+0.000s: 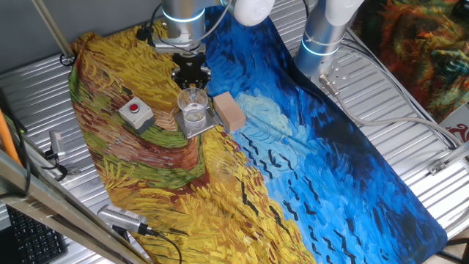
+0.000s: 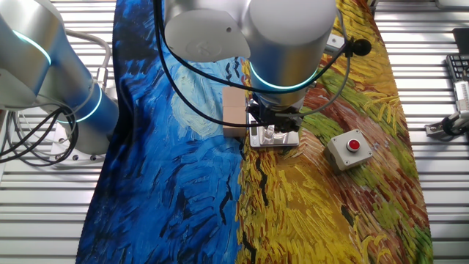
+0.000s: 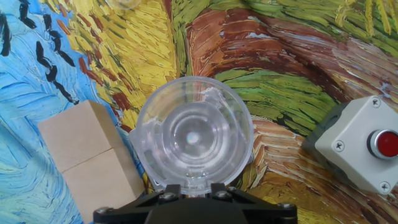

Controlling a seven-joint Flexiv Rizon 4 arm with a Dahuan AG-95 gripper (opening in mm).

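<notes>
A clear glass vessel (image 3: 194, 134) with a pouring lip stands upright in the wrist view. In exterior view 1 the same glass (image 1: 193, 108) appears over a small square metal plate (image 1: 196, 132); whether it rests on it is hard to tell. My gripper is at the far side of the glass, its two fingertips a short gap apart at the rim. Part of the glass shows in that gap, but whether the fingers press on it cannot be seen. From exterior view 2 the arm covers most of the gripper and glass.
Right beside the glass lies a pale wooden block (image 3: 93, 158). On its other side stands a grey box with a red button (image 3: 364, 143). The base of my own arm (image 1: 322, 40) stands at the back right. The painted cloth (image 1: 293, 198) is clear towards the front.
</notes>
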